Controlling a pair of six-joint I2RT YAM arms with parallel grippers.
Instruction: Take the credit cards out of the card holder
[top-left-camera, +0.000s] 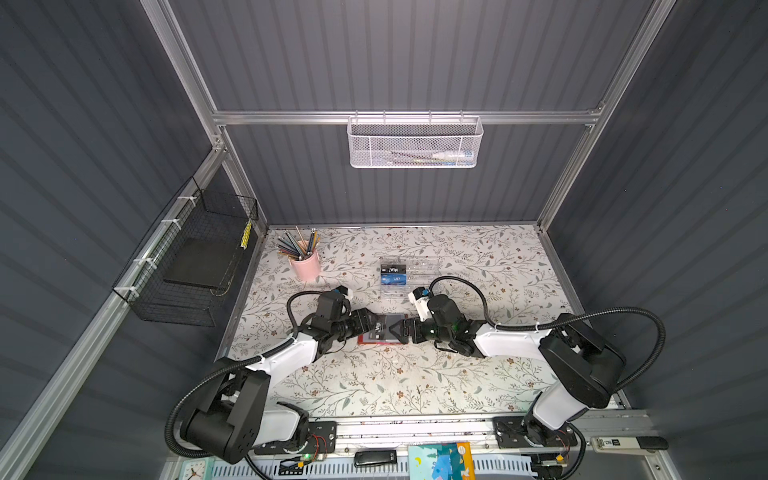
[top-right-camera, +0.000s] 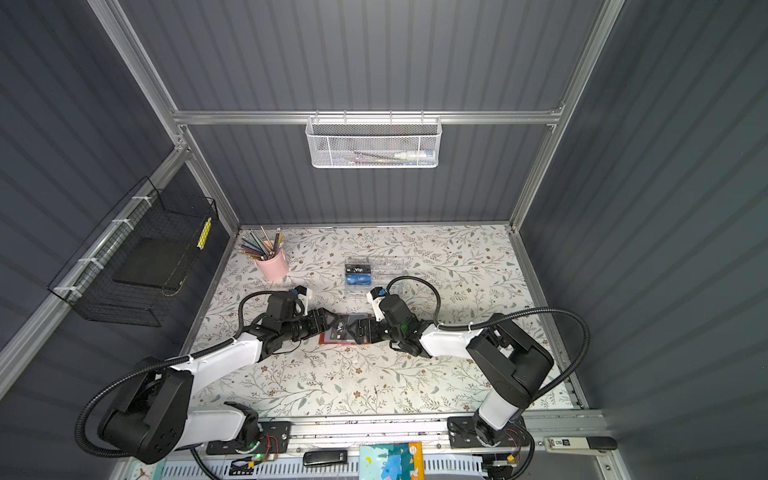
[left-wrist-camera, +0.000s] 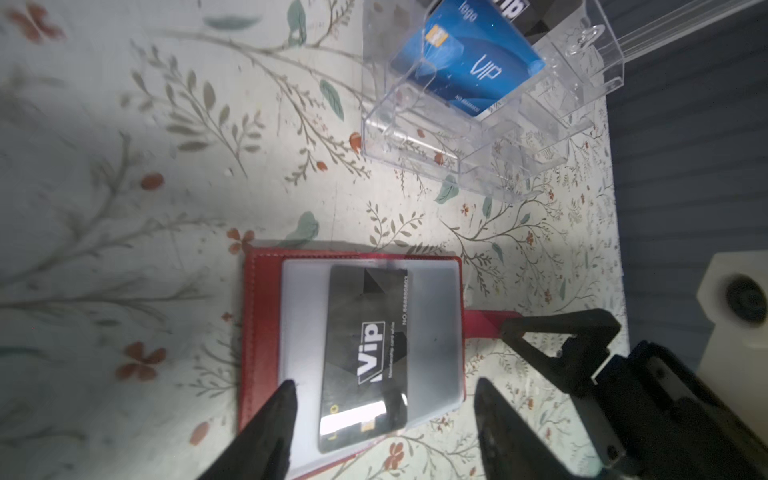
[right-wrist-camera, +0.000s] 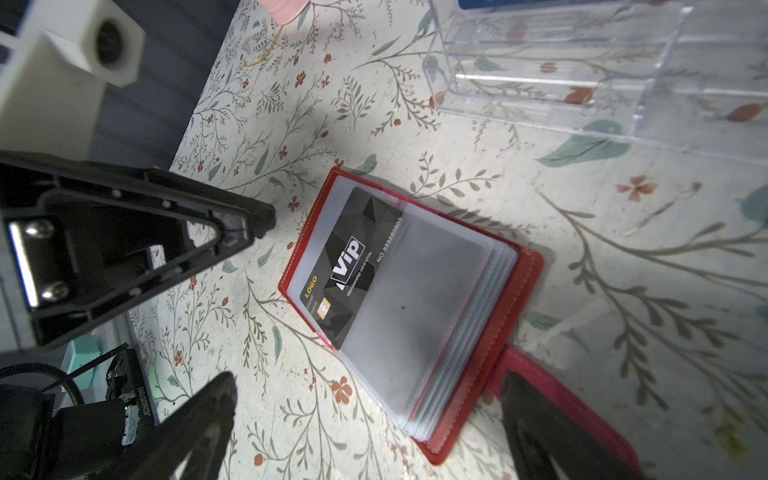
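Observation:
A red-edged card holder lies open on the table, its clear sleeves facing up. Inside a sleeve sits a black Vip card. My left gripper is above the holder's left side, its fingers apart on either side of the card with nothing seen between them. Over the holder's right side, my right gripper stands open and empty. The right wrist view shows a stack of clear sleeves beside the card, and a red tab partly behind a right fingertip.
Behind the holder stands a clear stand bearing a blue VIP card and a black one. A pink pencil cup is at the back left. In front of the holder the table is clear.

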